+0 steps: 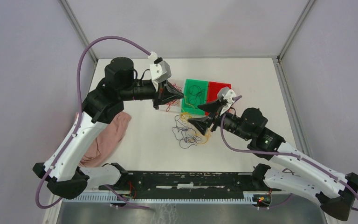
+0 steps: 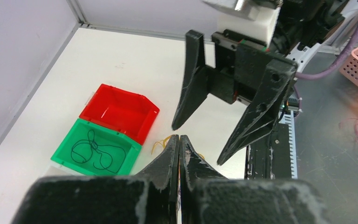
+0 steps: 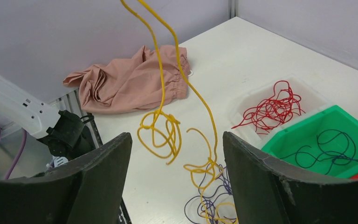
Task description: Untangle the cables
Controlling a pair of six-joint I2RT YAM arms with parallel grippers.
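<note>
My left gripper (image 1: 182, 96) is shut on a yellow cable (image 3: 182, 70), high above the table. Two strands of it run down in the right wrist view: one ends in a hanging bunch of loops, the other reaches lower toward a dark blue cable (image 3: 206, 204). That dark blue cable lies tangled on the table, with yellow loops over it. My right gripper (image 1: 193, 114) is open, and nothing shows between its fingers. The yellow strands pass beyond its fingertips in the right wrist view. In the left wrist view the right gripper's fingers (image 2: 189, 88) stand wide apart.
A white bin (image 3: 303, 88) holds a red cable (image 3: 277, 109). Beside it, a green bin (image 2: 70, 133) holds a dark cable (image 2: 98, 151), and a red bin (image 2: 137, 100) looks empty. A pink cloth (image 1: 113, 135) lies at the left. The table's front right is bare.
</note>
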